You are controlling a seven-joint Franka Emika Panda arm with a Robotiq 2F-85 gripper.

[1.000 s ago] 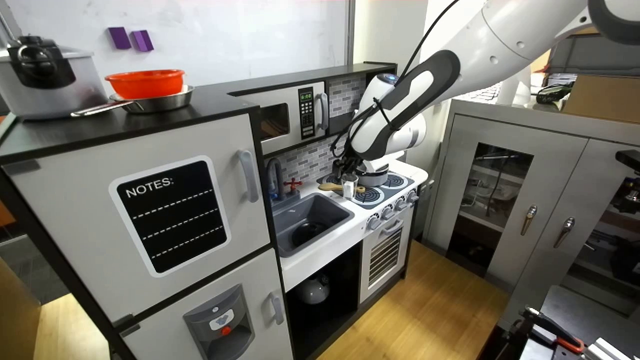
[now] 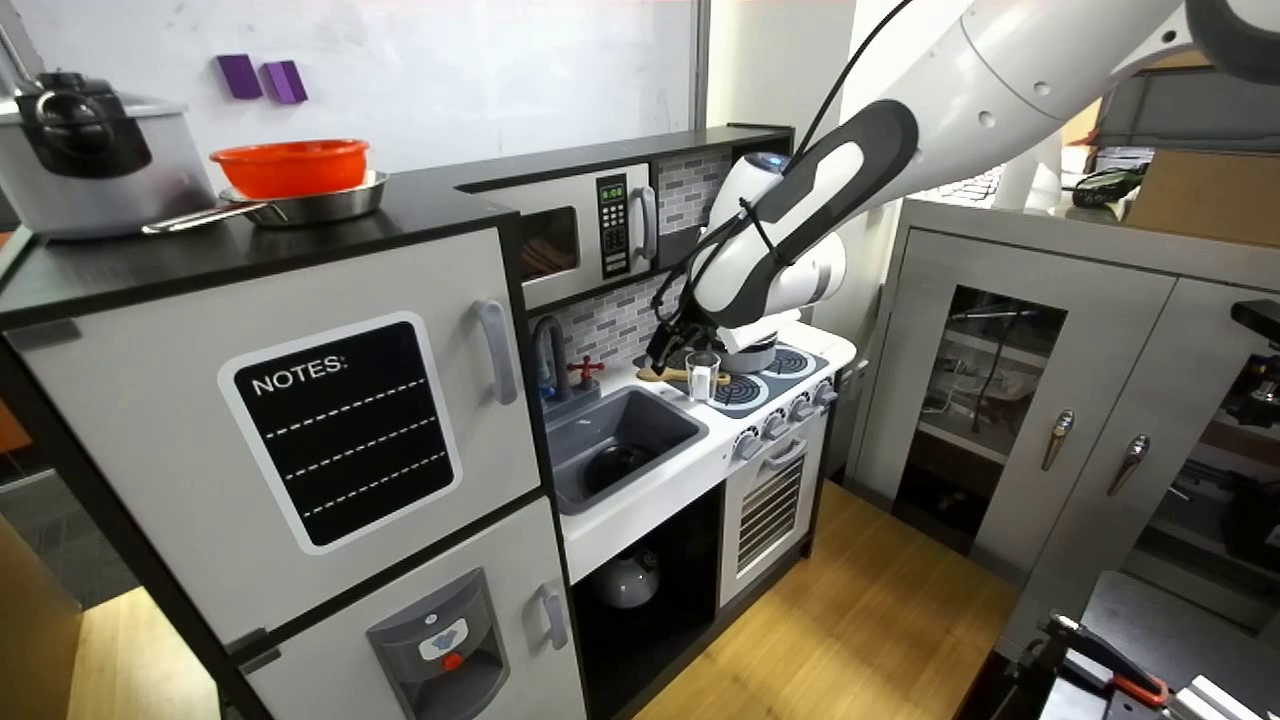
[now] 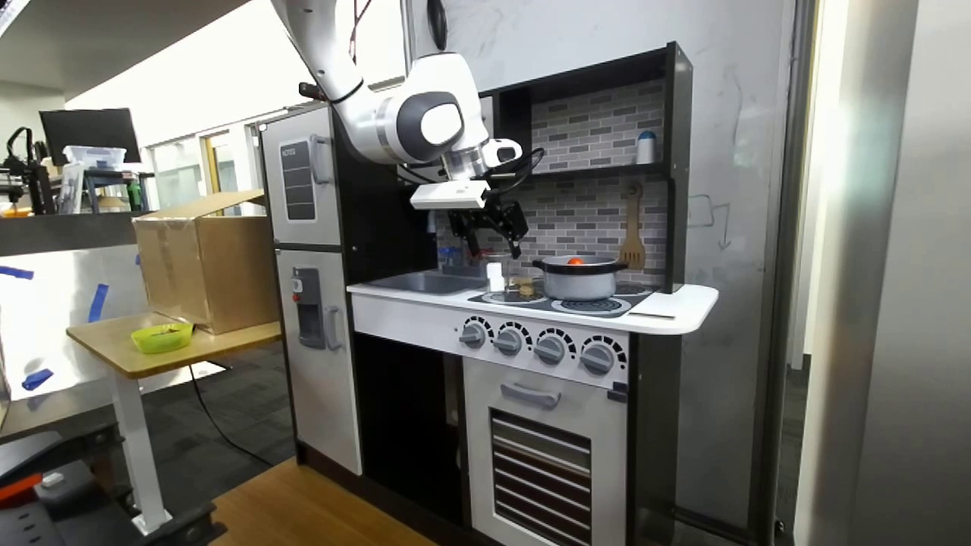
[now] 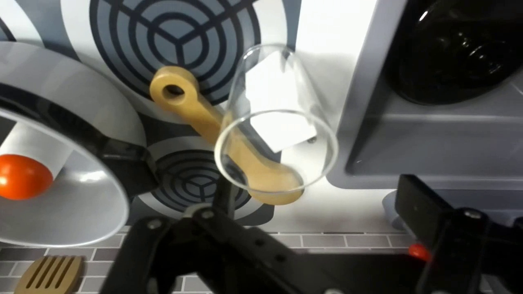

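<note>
A clear cup [image 4: 321,105] with a white block [image 4: 274,93] inside stands at the sink-side edge of the stove. Seen through its wall and rim, a wooden spoon [image 4: 196,110] lies across the burners. My gripper is open, its black fingers [image 4: 421,210] wide apart and nothing between them. It hangs over the back of the counter, with the cup beyond it in the wrist view. In exterior view 2, the gripper [image 3: 494,232] is just above the cup and block [image 3: 495,276]; contact with the cup does not show.
A grey pot [image 3: 579,280] holding a red-orange item [image 4: 24,176] sits on the stove beside the cup. The sink [image 4: 441,147], with a black object [image 4: 451,54] in it, is on the other side. Behind are the faucet [image 2: 552,354] and the tiled wall [image 3: 582,218].
In exterior view 1, my arm and gripper have shifted slightly left, toward the sink. The cup, spoon and pot appear to be in the same places.
</note>
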